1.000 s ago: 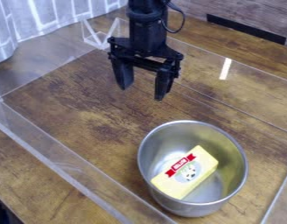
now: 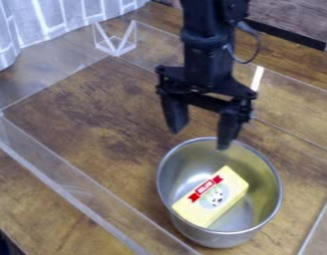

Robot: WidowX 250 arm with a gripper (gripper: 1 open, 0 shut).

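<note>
My black gripper (image 2: 201, 120) is open, its two fingers spread apart with nothing between them, hanging over the back rim of a steel bowl (image 2: 259, 214). Inside the bowl lies a pale yellow block (image 2: 206, 204) with a red label and a small printed picture on it. The gripper sits above and behind the block, apart from it.
The wooden table (image 2: 87, 120) is clear to the left and behind. Clear plastic edges run along the left and lower right. A small clear plastic corner piece stands at the back left beside a pale curtain.
My gripper has come forward and toward the right, from the middle back of the table to over the bowl. The bowl and block have not moved.
</note>
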